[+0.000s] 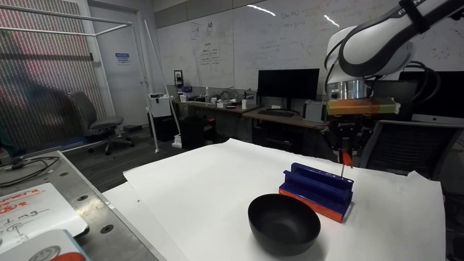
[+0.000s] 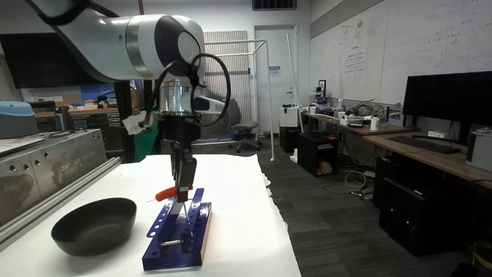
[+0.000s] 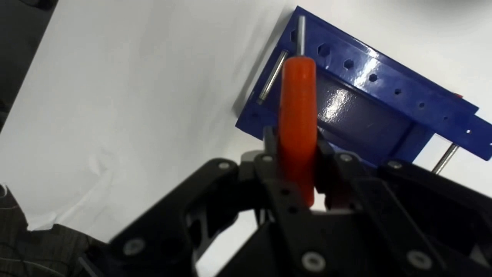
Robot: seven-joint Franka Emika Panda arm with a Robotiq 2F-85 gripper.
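An orange-handled T-shaped hex key (image 3: pixel 298 99) is between the fingers of my gripper (image 1: pixel 346 153), which is shut on its handle. From the handle a thin metal shaft (image 2: pixel 186 212) runs down to the blue tool rack (image 1: pixel 319 182); how deep it sits in the rack's hole cannot be told. A short metal tip also sticks out sideways from the handle. In the wrist view, the rack (image 3: pixel 364 99) lies beneath the handle, with a row of empty holes along its upper rail. My fingers hide part of the handle.
A black bowl (image 1: pixel 284 224), empty, stands beside the rack on the white-covered table (image 1: pixel 195 187). Much of the table to the left in exterior view 1 is clear. A chair (image 1: pixel 409 148) stands behind the table's far edge.
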